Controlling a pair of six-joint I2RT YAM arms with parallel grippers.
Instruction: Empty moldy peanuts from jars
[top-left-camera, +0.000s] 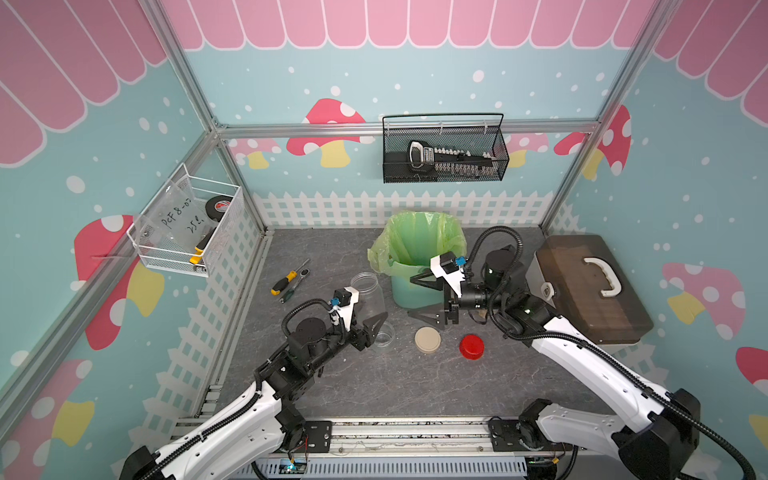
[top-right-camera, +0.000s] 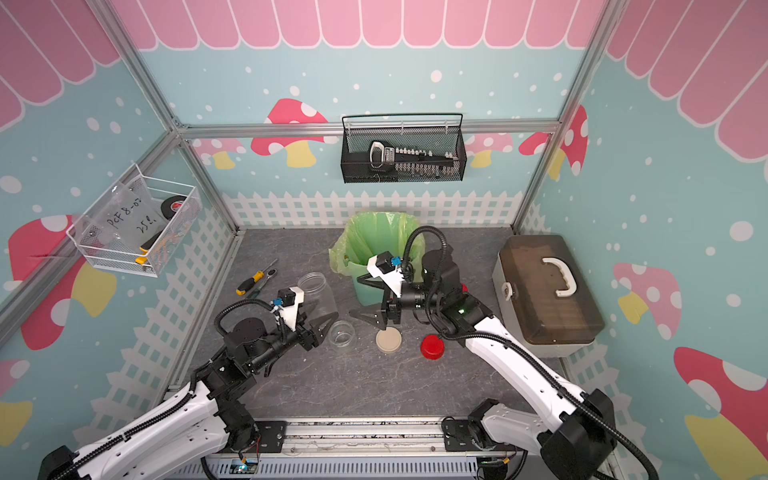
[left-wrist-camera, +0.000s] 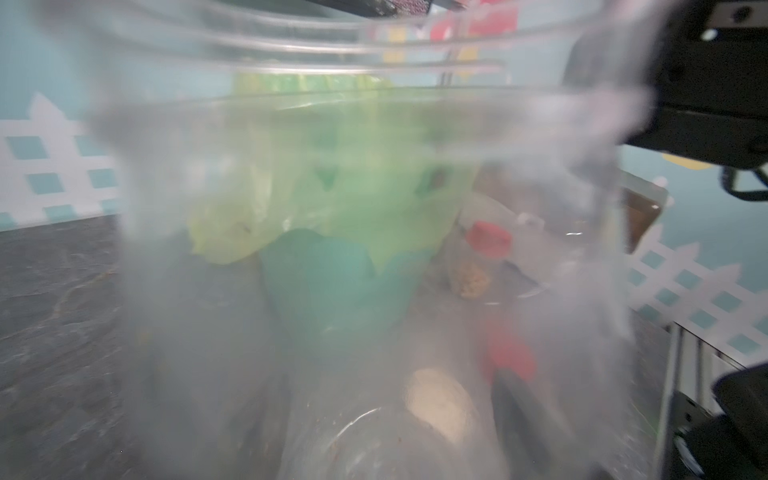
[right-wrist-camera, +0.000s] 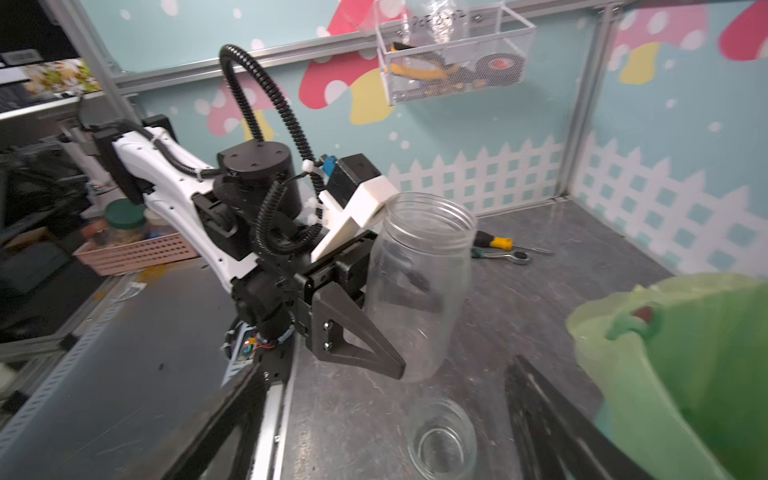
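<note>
My left gripper (top-left-camera: 372, 328) is shut on a large clear plastic jar, which looks empty and fills the left wrist view. My right gripper (top-left-camera: 425, 297) stands open, turned sideways in front of the green-lined bin (right-wrist-camera: 672, 360). A small empty clear jar (right-wrist-camera: 440, 440) stands on the table below the large jar. A beige lid (top-left-camera: 428, 339) and a red lid (top-left-camera: 473, 346) lie on the table. A red-lidded jar with peanuts (left-wrist-camera: 472, 268) shows blurred through the large jar, near the bin's right.
Screwdriver (top-left-camera: 285, 279) and wrench (top-left-camera: 293, 289) lie at the left. A brown-lidded case (top-left-camera: 588, 296) stands at the right. Wire baskets (top-left-camera: 444, 152) hang on the walls. The front of the table is mostly clear.
</note>
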